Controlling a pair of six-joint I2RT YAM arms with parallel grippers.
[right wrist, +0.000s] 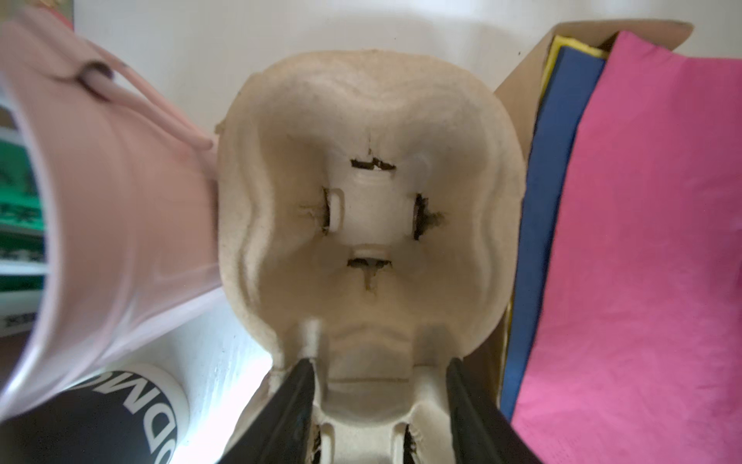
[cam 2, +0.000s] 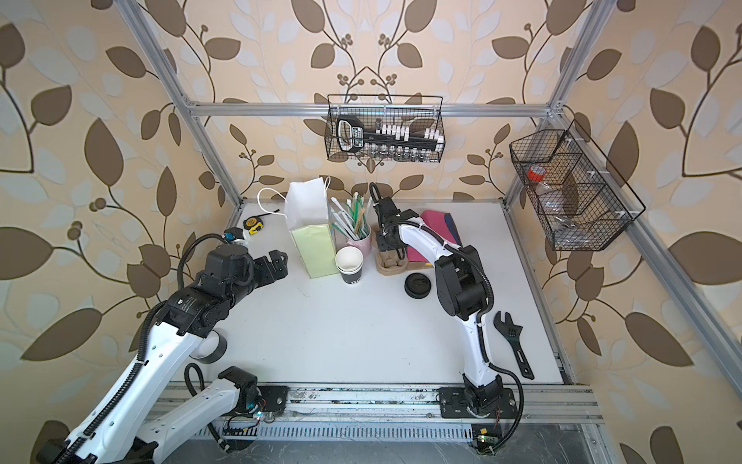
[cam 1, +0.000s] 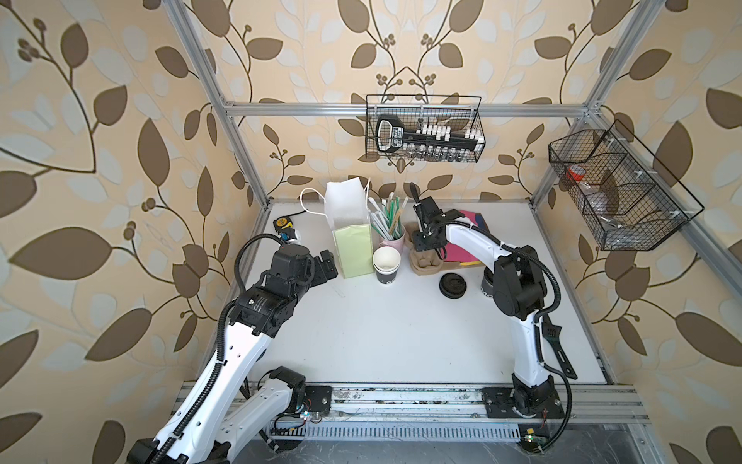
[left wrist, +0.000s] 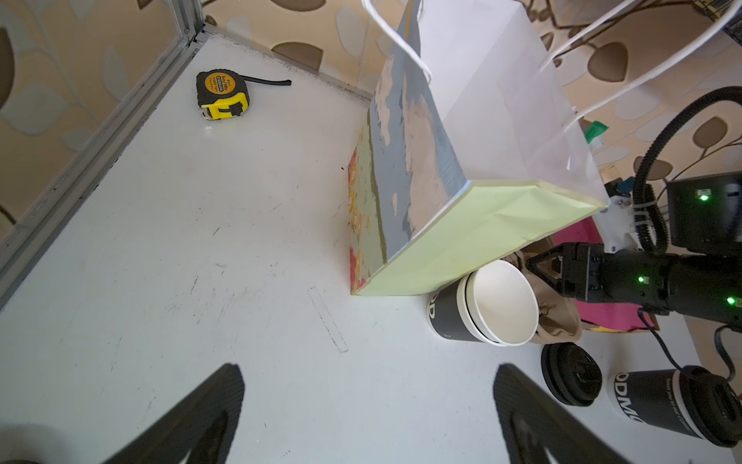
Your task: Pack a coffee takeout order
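The brown cardboard cup carrier [right wrist: 371,297] shows from above in the right wrist view with an empty well. My right gripper is part open, one finger on each side of the carrier's middle bridge; whether they touch it I cannot tell. My left gripper stands open and empty over the table, left of the upright paper bag [cam 1: 353,249], which has white handles. Stacked paper cups [cam 1: 386,265] stand right of the bag. Black lids [cam 1: 452,285] lie right of them. A lidded dark cup [left wrist: 657,398] stands farther right, partly behind the right arm in the top left view.
Behind the cups is a pink holder [right wrist: 131,208] of straws and stirrers, close against the carrier. A box with pink napkins [right wrist: 641,255] adjoins its right. A tape measure [left wrist: 222,92] and wrench [cam 2: 513,342] lie at the sides. The front middle is clear.
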